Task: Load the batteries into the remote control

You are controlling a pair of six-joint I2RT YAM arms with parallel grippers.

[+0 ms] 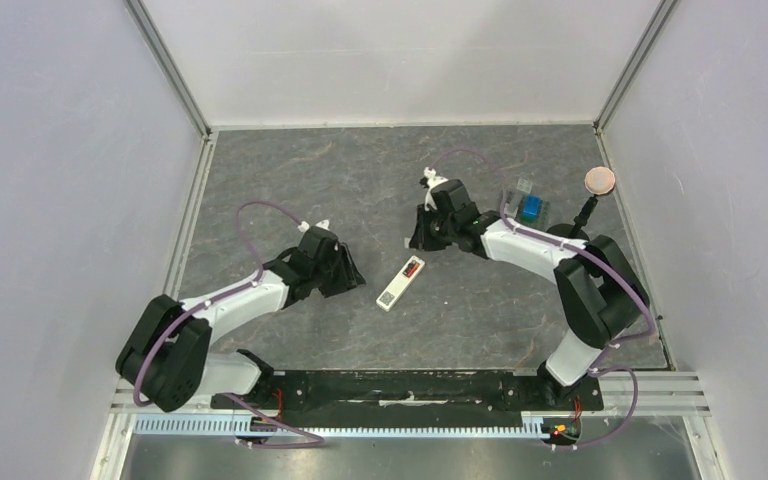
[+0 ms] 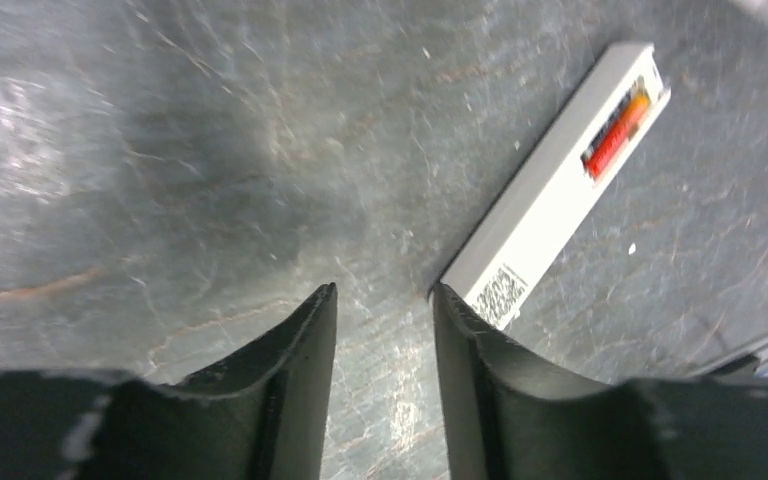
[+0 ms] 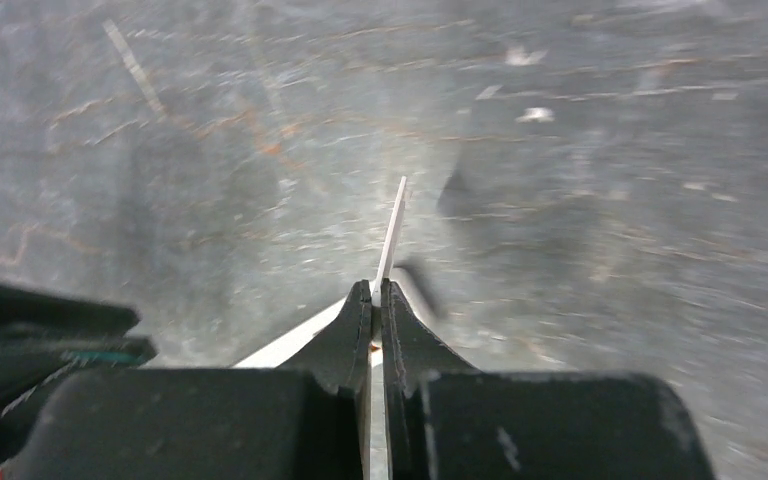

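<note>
The white remote (image 1: 400, 283) lies diagonally on the grey marble table between the arms, its compartment at the far end holding a red-and-orange battery (image 2: 615, 135). My left gripper (image 1: 352, 277) is low to the left of it; in the left wrist view its fingers stand part open above bare table, left of the remote's near end. My right gripper (image 1: 417, 240) is beyond the remote's far end. In the right wrist view it is shut, with a thin pale strip (image 3: 393, 225) projecting from between its fingertips; whether it is gripped I cannot tell for certain.
At the back right stand a grey tray with a blue block (image 1: 531, 208) and small clear pieces, and a black stand with a pink disc (image 1: 600, 180). The table's left and back areas are otherwise clear.
</note>
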